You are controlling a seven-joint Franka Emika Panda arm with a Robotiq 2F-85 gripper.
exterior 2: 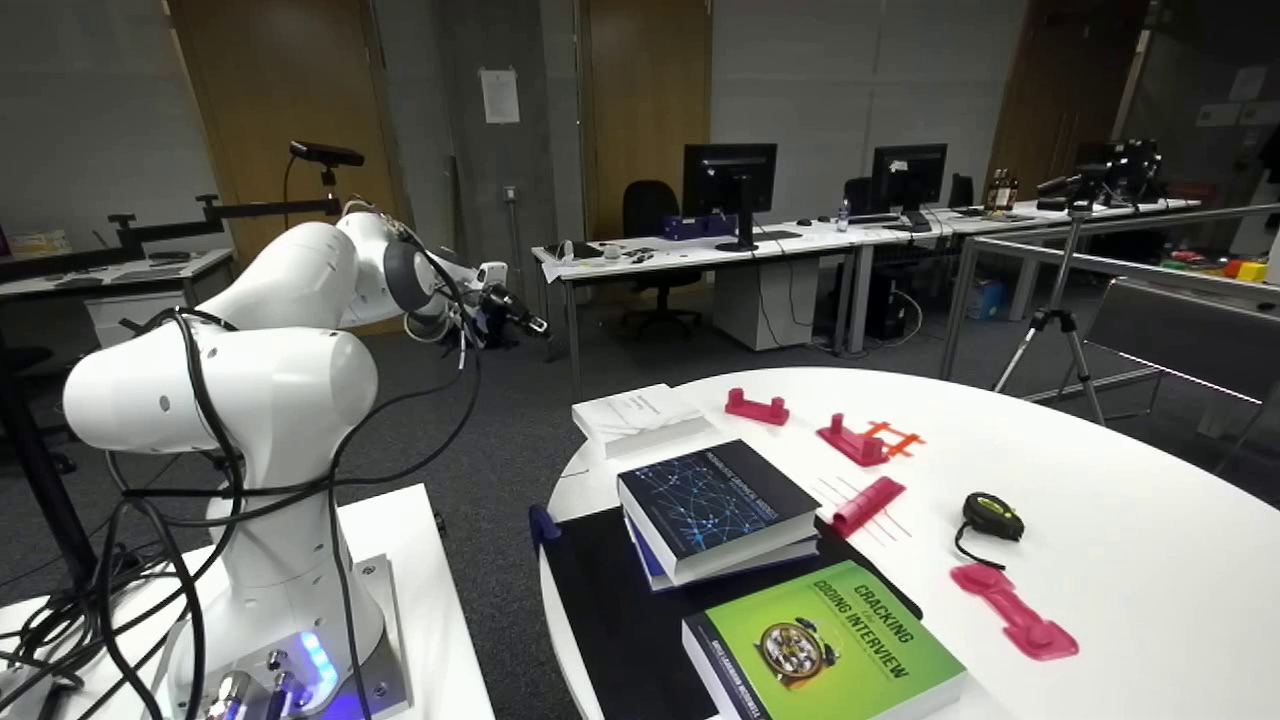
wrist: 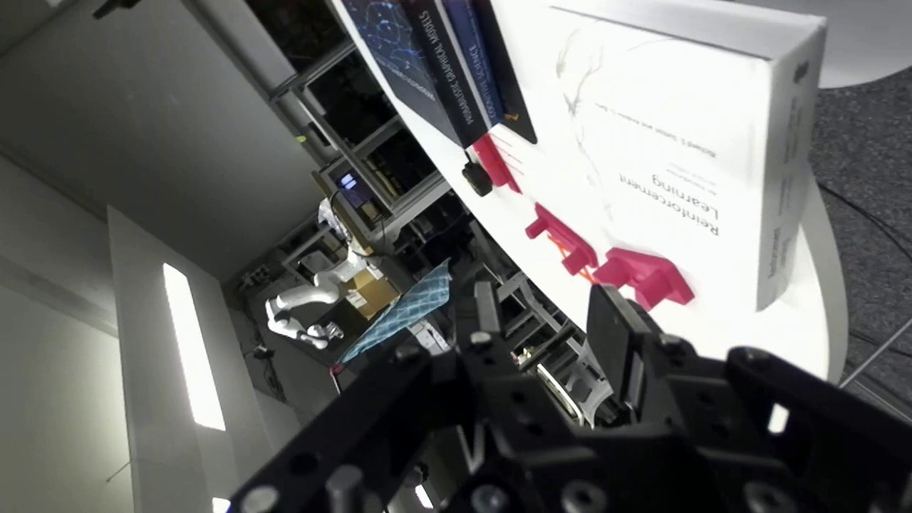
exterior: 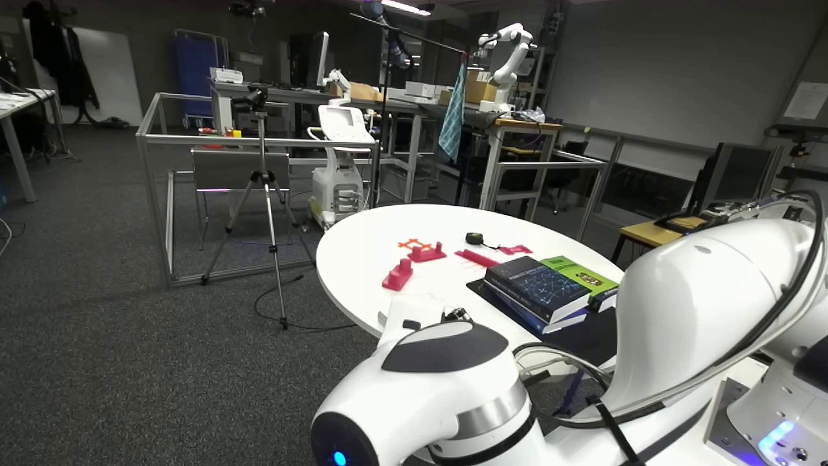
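Note:
My gripper (exterior 2: 537, 322) is held in the air left of the round table, higher than the books. In the wrist view, my black gripper shows its two fingers some way apart. Room background is visible through the gap, and I make out no object there. In exterior view 1 the arm's wrist hides most of the gripper. A white book, Reinforcement Learning (wrist: 658, 137), lies on the table. A dark blue-patterned book (exterior 2: 717, 498) rests on a blue book (exterior 2: 654, 564), with a green book (exterior 2: 828, 648) beside them.
Pink printed parts (exterior 2: 756, 408) and a pink bar (exterior 2: 866, 505) lie on the table, as do an orange frame (exterior 2: 894, 439) and a tape measure (exterior 2: 993, 516). The black mat (exterior 2: 600, 612) lies under the books. Bare tabletop stretches away at the far side.

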